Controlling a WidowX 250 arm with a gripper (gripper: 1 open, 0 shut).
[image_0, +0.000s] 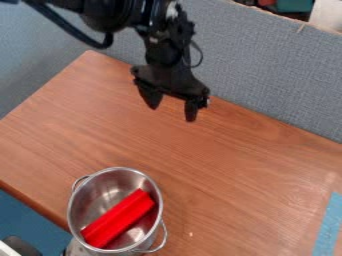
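Observation:
A steel pot (92, 200) with side handles stands at the front left of the wooden table. A long red object (118, 219) lies inside it. My gripper (171, 106) is high at the back middle, above and behind the pot, open with nothing between its fingers.
A grey padded wall (267, 70) runs along the back of the table. A strip of blue tape (327, 220) lies at the right. The middle and right of the table are clear.

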